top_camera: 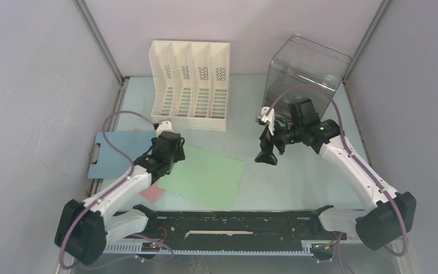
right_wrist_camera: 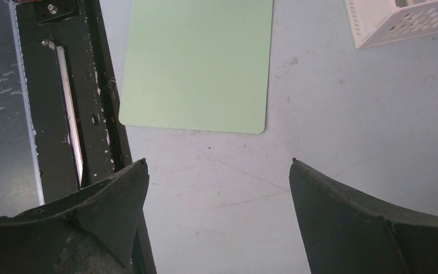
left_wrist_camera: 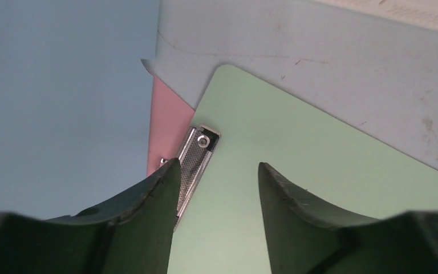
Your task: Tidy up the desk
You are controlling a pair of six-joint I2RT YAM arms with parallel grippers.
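Three flat boards lie overlapping at the left of the desk in the top view: a blue clipboard [top_camera: 120,153], a pink one [top_camera: 152,193] mostly covered, and a green one [top_camera: 208,176]. In the left wrist view, a metal clip [left_wrist_camera: 194,157] sits at the green board's left edge, partly behind my left finger. Over that edge is my left gripper, its fingers part open and nothing held between them. My right gripper hangs open and empty above bare desk, right of the green board.
A white file rack [top_camera: 191,123] with empty slots stands at the back. The clear bin [top_camera: 308,63] occupies the back right corner, partly hidden by the right arm. Bare desk [top_camera: 313,182] spreads across the right front.
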